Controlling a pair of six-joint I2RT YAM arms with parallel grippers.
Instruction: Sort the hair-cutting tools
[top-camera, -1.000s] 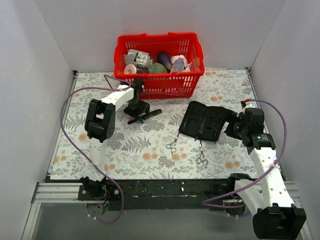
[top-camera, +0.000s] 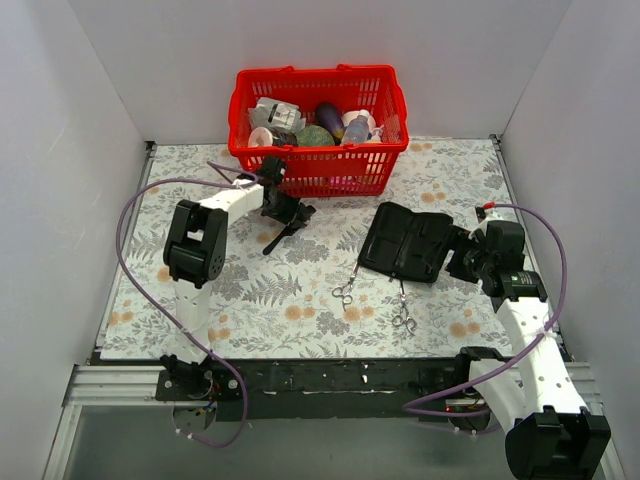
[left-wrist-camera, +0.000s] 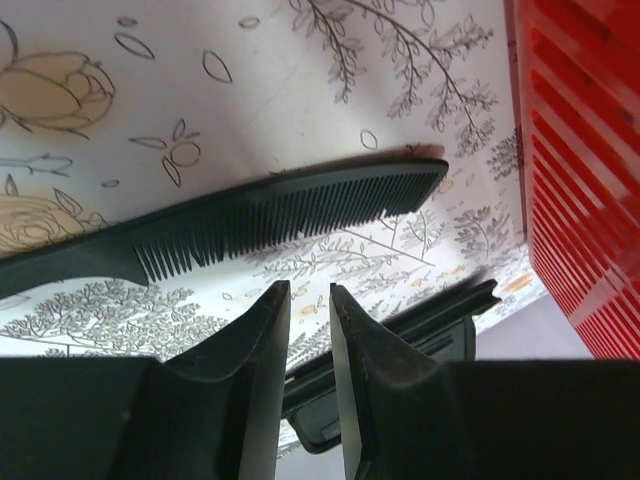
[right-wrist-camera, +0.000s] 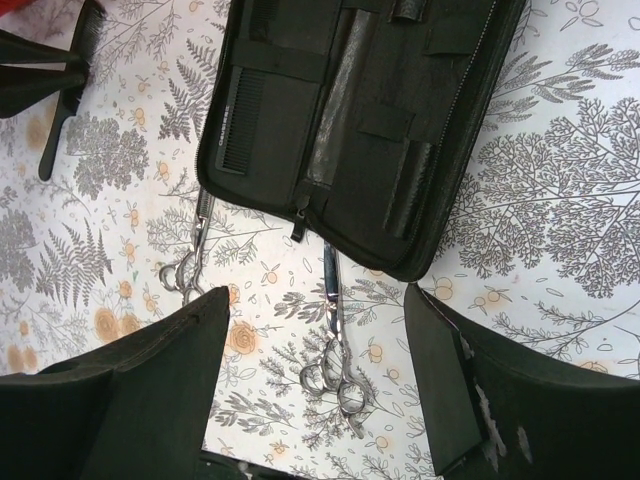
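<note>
A black comb (left-wrist-camera: 290, 210) lies on the floral surface beside the red basket, with my left gripper over it, its fingers close together with a narrow gap and nothing visible between them. The black case (top-camera: 405, 240) lies open at the centre right, holding a comb (right-wrist-camera: 240, 130). Two silver scissors (top-camera: 345, 292) lie at its lower edge. My right gripper stands wide open and empty, at the right of the case.
The red basket (top-camera: 315, 170), full of assorted items, stands at the back. Open surface shows at the left and in the front middle.
The left gripper has shifted and turned slightly over the comb, covering more of it, and the comb itself has turned. The right arm has moved very slightly.
</note>
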